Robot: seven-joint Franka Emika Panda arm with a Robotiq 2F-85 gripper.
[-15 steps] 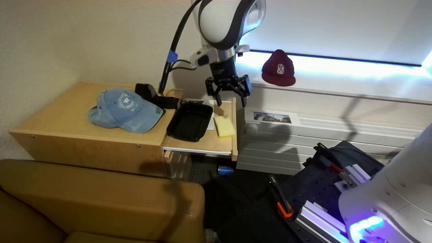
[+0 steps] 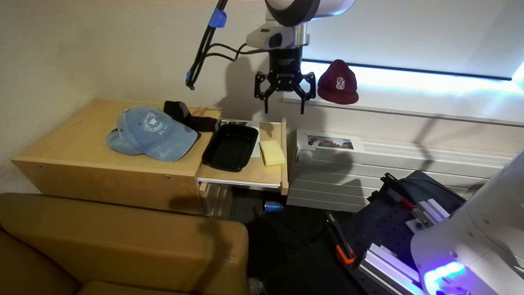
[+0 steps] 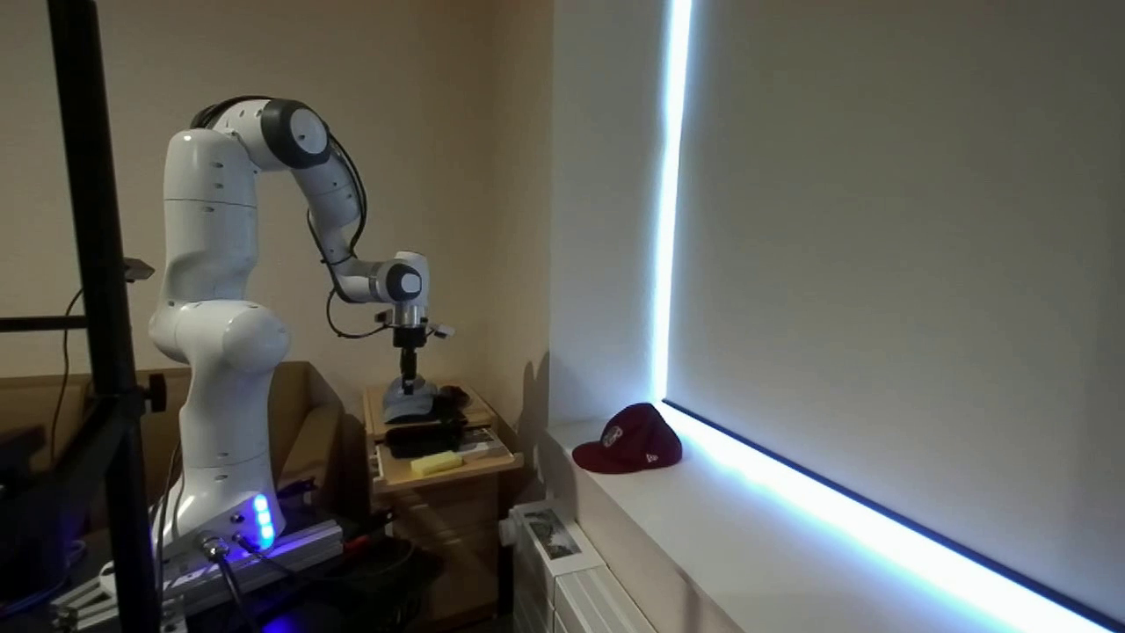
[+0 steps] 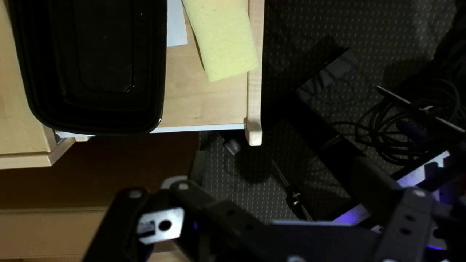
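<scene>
My gripper [image 2: 285, 109] hangs open in the air, fingers pointing down and spread, with nothing between them. In exterior view 1 it appears above the pulled-out wooden shelf. A black tray [image 2: 231, 147] sits on that shelf; its visible inside is empty. Beside it lies a yellow sponge [image 2: 272, 153], close to the shelf's raised edge, and the wrist view also shows this sponge [image 4: 227, 39]. A light-blue cap [image 2: 150, 132] rests on the cabinet top. The dark red cap [image 3: 630, 439] is on the window sill.
A dark cloth-like item [image 2: 189, 116] lies behind the blue cap. The white radiator [image 2: 324, 172] stands right of the shelf, and a tan sofa [image 2: 123, 236] is in front of the cabinet. A blue can [image 2: 273, 206] is on the floor. Much of the sill [image 3: 728, 527] is bare.
The gripper has risen and shifted slightly right in exterior view 1, and has turned from tilted to nearly upright. The caps, tray and sponge have not moved.
</scene>
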